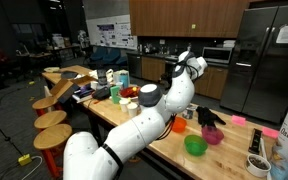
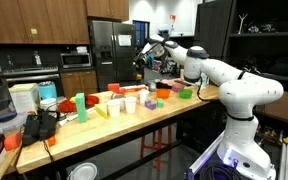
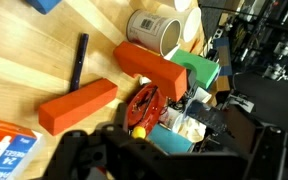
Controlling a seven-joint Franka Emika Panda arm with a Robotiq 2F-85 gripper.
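Note:
My gripper (image 1: pixel 193 66) is raised high above the far part of the long wooden table, well clear of it. In the wrist view its dark fingers stand apart on either side of the lower right, and nothing is held between them. Below it lie two orange blocks, one nearer orange block (image 3: pixel 77 106) and one farther orange block (image 3: pixel 150 68). A black marker (image 3: pixel 79 62) rests beside them, along with a can (image 3: pixel 154 31). Red coiled item (image 3: pixel 144 106) and green box (image 3: pixel 198 66) sit toward the right.
Near the robot base are a green bowl (image 1: pixel 196 145), a pink bowl (image 1: pixel 212 135) and an orange bowl (image 1: pixel 179 125). A white-and-orange box (image 3: pixel 6 148) lies at the wrist view's lower left. Stools (image 1: pixel 52 137) line one table side.

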